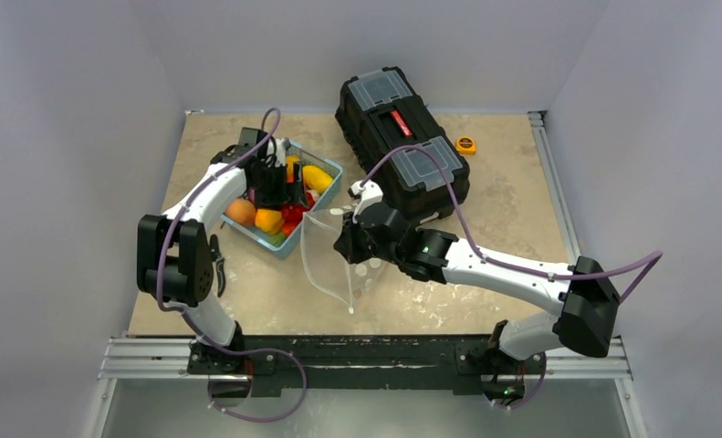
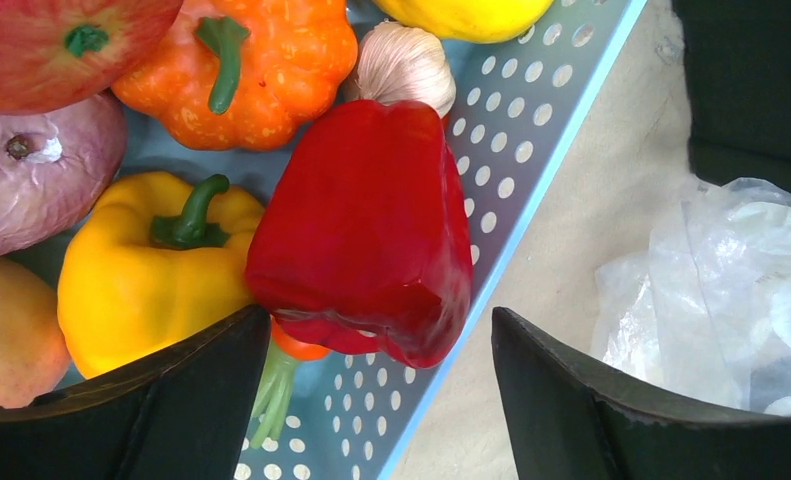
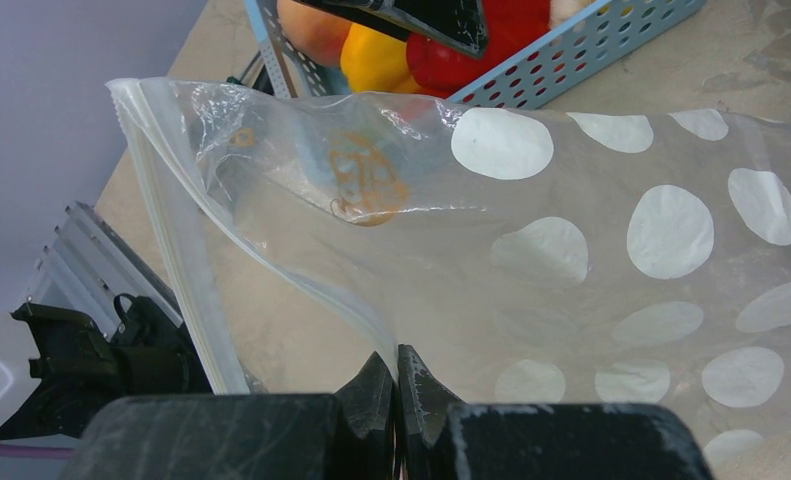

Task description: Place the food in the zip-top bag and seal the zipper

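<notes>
The blue perforated basket [image 1: 331,187] holds a red pepper [image 2: 361,230], yellow pepper [image 2: 141,280], orange pumpkin [image 2: 271,70], garlic [image 2: 399,65] and other produce. My left gripper is open over the red pepper, a fingertip at each side of its lower part; whether they touch is unclear. My right gripper is shut on the edge of the clear zip top bag [image 3: 571,250], which hangs beside the basket with white spots and its zipper strip visible.
A black toolbox [image 1: 402,137] stands behind the bag, with a yellow tape measure [image 1: 465,145] to its right. Pliers [image 1: 218,265] lie left of the basket. The table's right side is clear.
</notes>
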